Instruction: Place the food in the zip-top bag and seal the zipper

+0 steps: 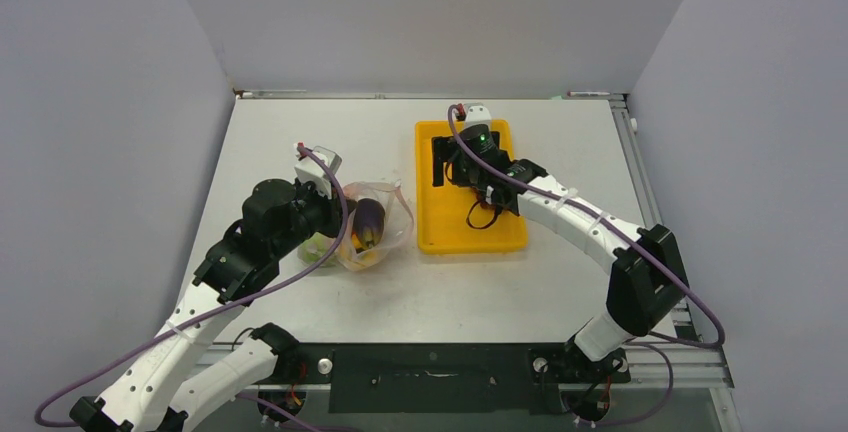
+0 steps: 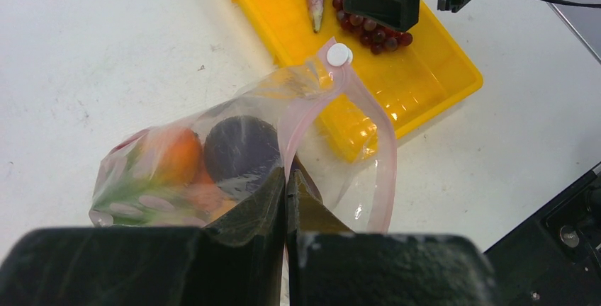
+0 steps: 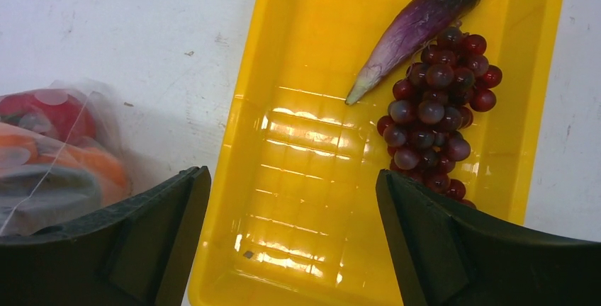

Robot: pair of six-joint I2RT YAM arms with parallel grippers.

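In the left wrist view the clear zip top bag [image 2: 248, 100] has a pink zipper edge and a white slider [image 2: 339, 54]. My left gripper is shut on that edge, and the mouth gapes to its right. Inside the bag lie a dark eggplant [image 1: 368, 220] and orange and green foods. Over the yellow tray, my right gripper stands open and empty. In the tray are a slender purple eggplant [image 3: 418, 30] and a bunch of red grapes [image 3: 439, 108]; the grapes lie ahead of the right finger [image 3: 418, 228].
The yellow tray [image 1: 428, 237] stands right of the bag, with a narrow strip of white table [image 1: 400, 292] between them. Table to the right of the tray is clear. The tray's raised walls surround the food.
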